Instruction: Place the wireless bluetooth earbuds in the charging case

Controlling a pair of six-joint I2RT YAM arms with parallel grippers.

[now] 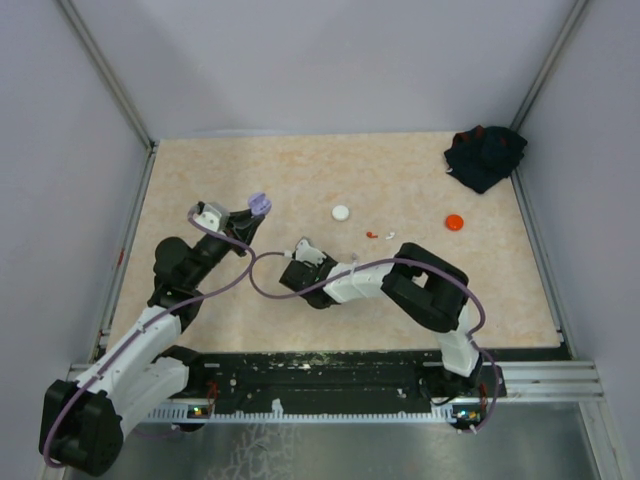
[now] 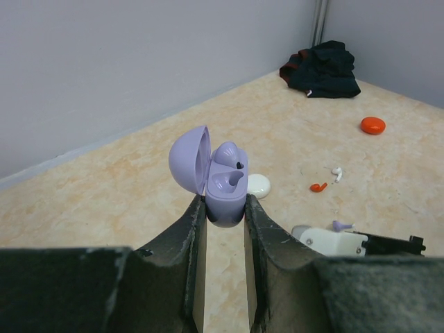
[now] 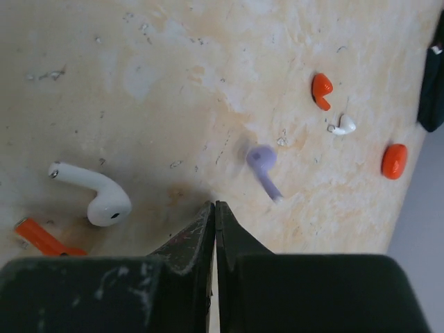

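Note:
The lavender charging case (image 2: pixel 225 186) is held up with its lid (image 2: pixel 187 161) raised, and my left gripper is shut on it. An earbud sits in one of its wells, and the other is empty. A lavender earbud (image 3: pixel 262 161) is slightly blurred and in motion, ahead and to the right of my right gripper. That gripper is shut, its fingertips together with nothing visible between them. In the top view the right gripper's fingertips are hidden under its arm.
A white earbud (image 3: pixel 104 198) and an orange one (image 3: pixel 45 236) lie left of the right gripper. Another small orange earbud (image 3: pixel 321 90) and white earbud (image 3: pixel 343 125) lie farther off. White case (image 1: pixel 341 213), orange case (image 1: pixel 454 222) and dark cloth (image 1: pixel 485 157) stand beyond. The table's back left is clear.

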